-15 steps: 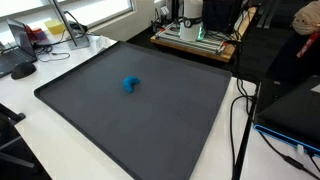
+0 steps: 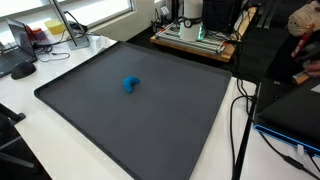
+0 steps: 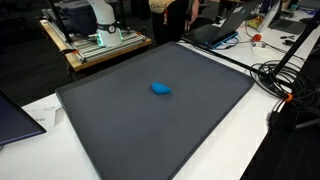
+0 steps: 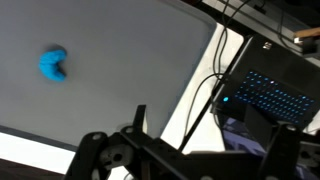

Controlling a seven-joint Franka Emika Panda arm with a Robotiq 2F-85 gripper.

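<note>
A small curved blue object [image 2: 130,84] lies alone on the dark grey mat. In the second exterior view the blue object [image 3: 160,88] rests toward the far part of the mat [image 3: 150,130]. From the wrist, the blue object [image 4: 52,64] shows at the far left, well away from my fingers. My gripper is at the bottom edge of the wrist view, open, its dark fingers apart and empty. Neither exterior view shows the gripper.
Around the mat runs a white table edge [image 2: 52,144]. A laptop [image 4: 265,97] and cables sit beyond the mat in the wrist view. Another laptop [image 2: 14,56] stands at the back left. Most of the mat is bare.
</note>
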